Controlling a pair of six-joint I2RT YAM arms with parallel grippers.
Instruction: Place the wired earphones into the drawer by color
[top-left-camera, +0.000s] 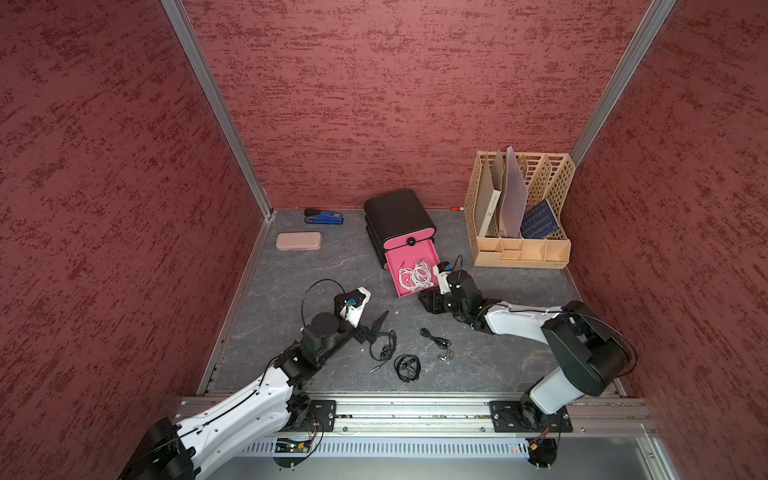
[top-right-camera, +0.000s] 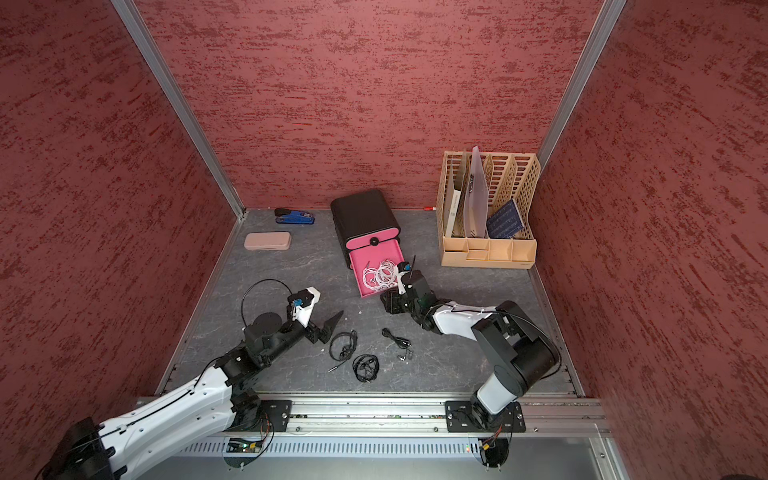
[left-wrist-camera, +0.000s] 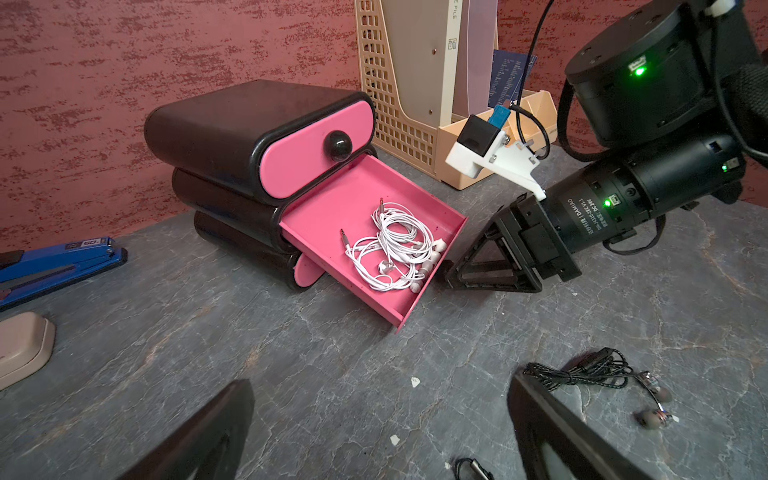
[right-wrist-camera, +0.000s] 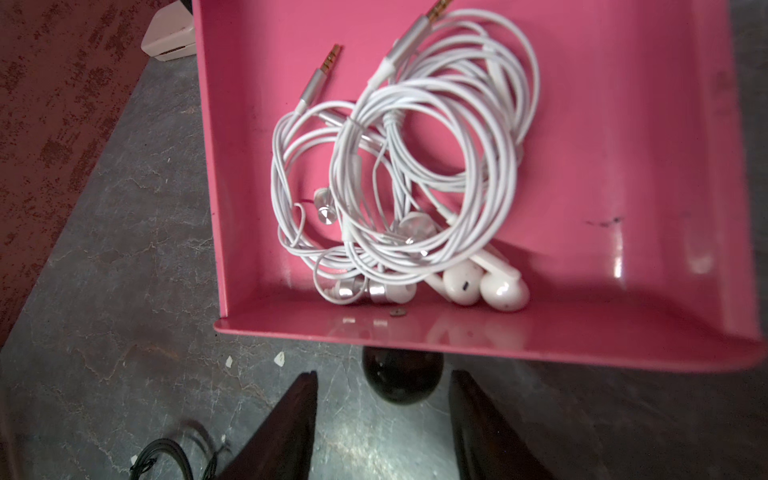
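Several coiled white earphones (right-wrist-camera: 432, 168) lie inside the pulled-out pink drawer (right-wrist-camera: 640, 184) of the black cabinet (left-wrist-camera: 264, 128). In the right wrist view the drawer's round black knob (right-wrist-camera: 402, 374) shows just ahead of and between the fingers of my right gripper, which are apart. That gripper is low, at the drawer's front. Black earphones lie on the table: one bundle (top-left-camera: 434, 338), a second coil (top-left-camera: 407, 368), and a third (top-left-camera: 383, 345) by my left gripper (top-left-camera: 374, 329). The left gripper stands open and empty, above the table.
A tan file organizer (top-left-camera: 520, 254) stands at the back right. To the back left are a blue stapler (top-left-camera: 324, 217) and a pink case (top-left-camera: 299, 241). Bare grey table lies left of the cabinet.
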